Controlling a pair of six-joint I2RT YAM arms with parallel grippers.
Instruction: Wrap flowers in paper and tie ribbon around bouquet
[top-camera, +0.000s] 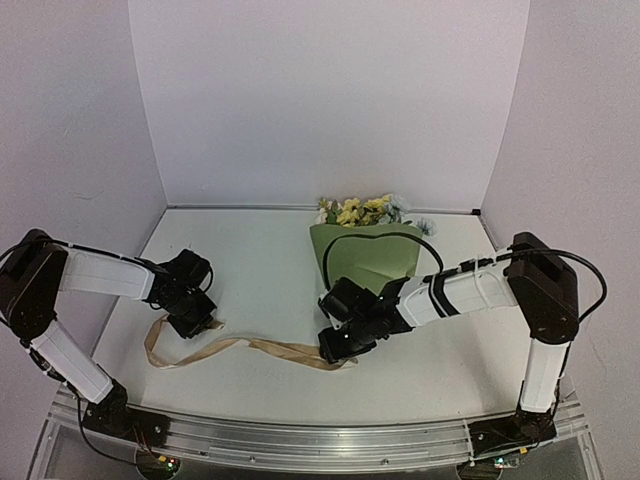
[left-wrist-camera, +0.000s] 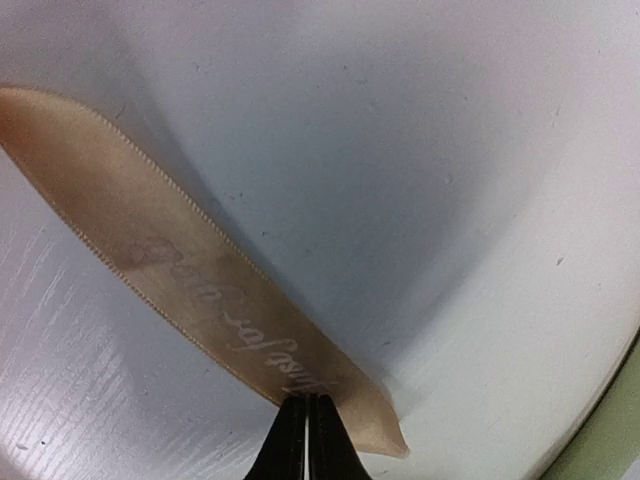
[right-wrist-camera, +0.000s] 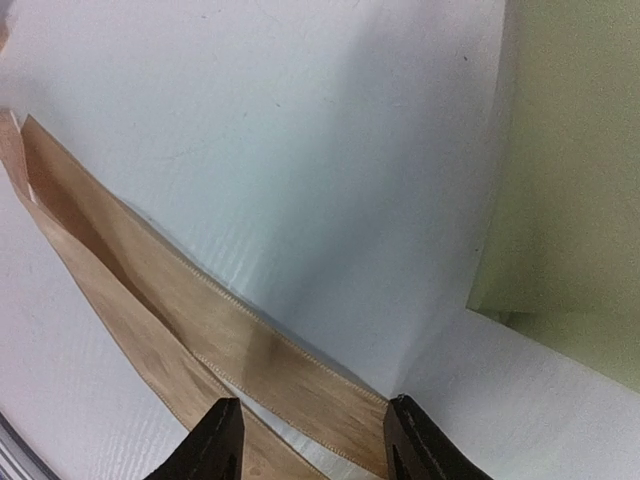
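Note:
A tan ribbon (top-camera: 285, 350) lies across the front of the table in a loose curve. My left gripper is shut on it near one end, where a short tip sticks out past the fingers and faint white lettering shows. At the ribbon's other end, my right gripper is open low over the table, with ribbon strands (right-wrist-camera: 270, 365) running between its parted fingers. The bouquet lies behind the right gripper, its yellow and pale flowers (top-camera: 355, 213) poking from a green wrap (top-camera: 360, 260). The right arm covers part of the wrap.
White walls (top-camera: 320, 100) close in the table at the back and sides. A metal rail (top-camera: 300, 435) runs along the front edge. Bare table (top-camera: 260, 270) lies between the left gripper and the bouquet.

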